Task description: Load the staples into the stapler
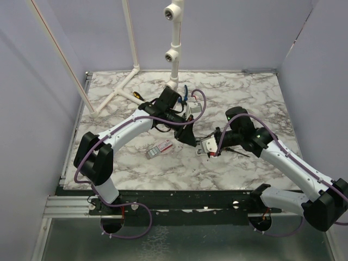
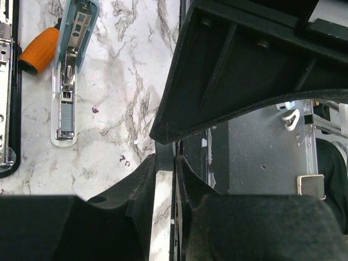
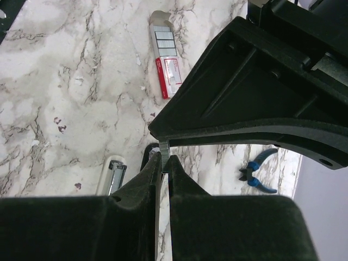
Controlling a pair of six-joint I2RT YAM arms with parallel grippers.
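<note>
A small grey staple strip [image 2: 164, 156] hangs in the air between both grippers. My left gripper is shut on one end. My right gripper is shut on the other, its fingertips pressed to the strip's sides in the right wrist view. In the top view the two grippers meet tip to tip over the table's middle. A light blue stapler [image 2: 67, 103] lies opened in the left wrist view, a grey staple stack visible in its track. Its white base end [image 3: 112, 175] shows in the right wrist view.
A red-and-white staple box [image 3: 168, 70] lies open with more strips inside. A black stapler [image 2: 5, 92] and an orange handle [image 2: 41, 50] lie beside the blue stapler. Blue pliers [image 3: 255, 171] rest at the back. The marble table's [image 1: 179, 171] front strip is bare.
</note>
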